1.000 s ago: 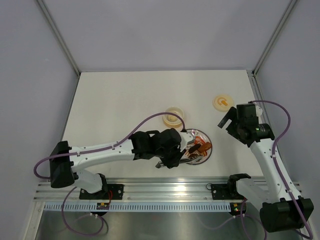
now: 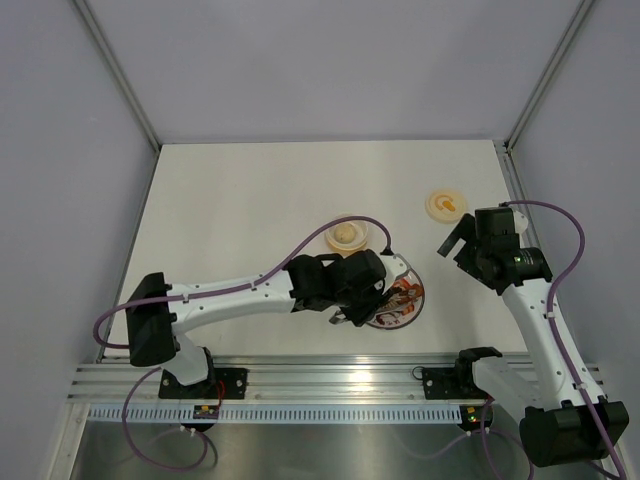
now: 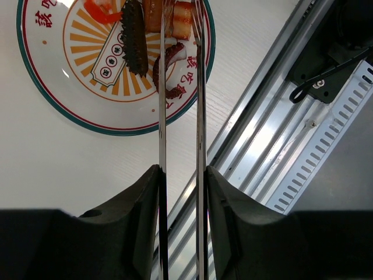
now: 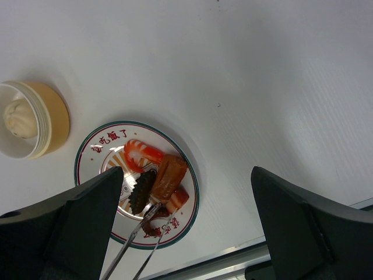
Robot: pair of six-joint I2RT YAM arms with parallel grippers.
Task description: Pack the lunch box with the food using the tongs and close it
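My left gripper has long metal prongs over the plate [image 2: 405, 314], closed in around brown food [image 4: 175, 199] at the lower right of the food group; the exact contact is unclear. The plate also holds a shrimp [image 4: 145, 153], a dark sea cucumber [image 3: 134, 41], a brown sausage-like piece [image 4: 169, 175] and an octopus tentacle [image 3: 160, 73]. A cream lunch container [image 4: 55, 119] with a pale bun [image 4: 22, 119] stands behind the plate. My right gripper [image 2: 452, 238] is open above the table, right of the plate, nothing between its fingers.
A round cream lid [image 2: 446, 205] with an orange mark lies at the back right. The white table [image 2: 230, 200] is clear on the left. A metal rail [image 2: 300, 365] runs along the front edge, close to the plate.
My left arm has moved right, further over the plate, and now covers more of the food in the top view. The right arm is nearly unchanged.
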